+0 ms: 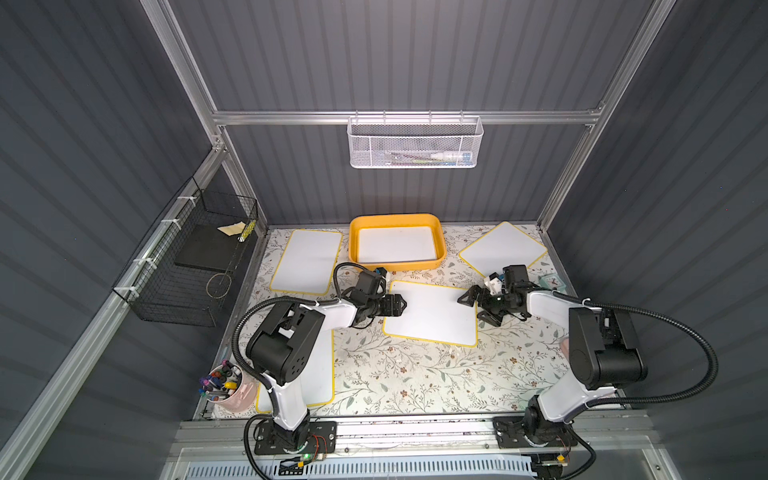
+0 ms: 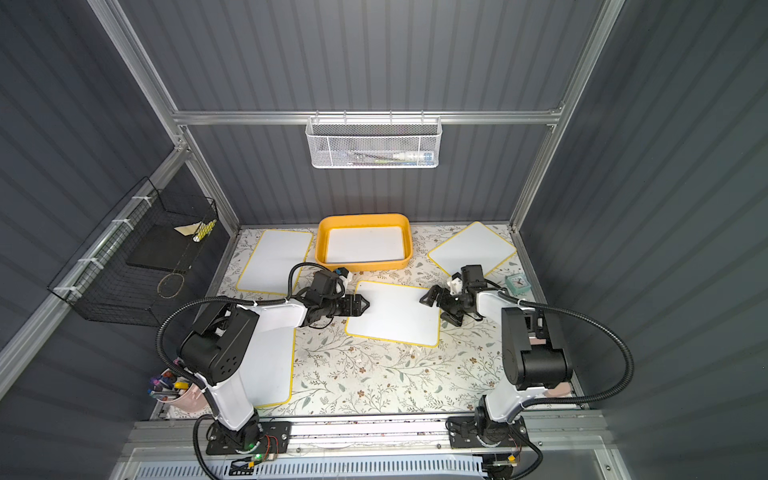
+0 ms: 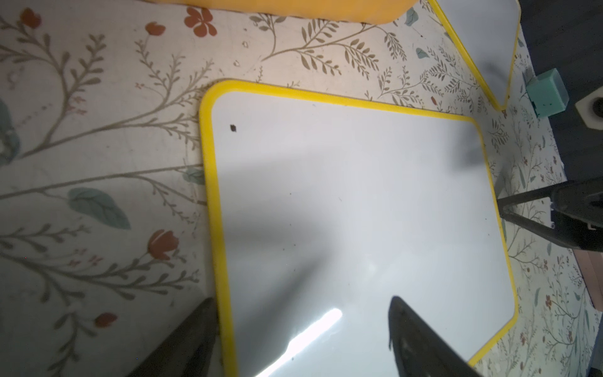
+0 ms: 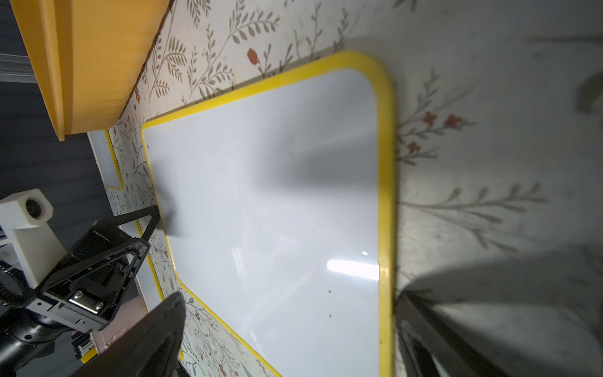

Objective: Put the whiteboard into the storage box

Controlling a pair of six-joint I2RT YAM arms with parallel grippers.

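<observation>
A white whiteboard with a yellow rim point(image 1: 432, 313) lies flat on the flowered cloth between my two arms. At its left edge is my left gripper, open, one finger outside the rim and the other over the board's face. My right gripper is likewise open at the right edge, its fingers either side of the yellow rim; whether either touches it I cannot tell. Behind the board stands the yellow storage box point(image 1: 442, 252), whose inside shows a flat white surface.
More whiteboards lie flat: one back left point(image 1: 307, 260), one back right point(image 1: 504, 249), one front left point(image 1: 316, 372) partly under my left arm. A pink pen holder point(image 1: 242, 396) stands at the front left. The cloth in front of the middle board is clear.
</observation>
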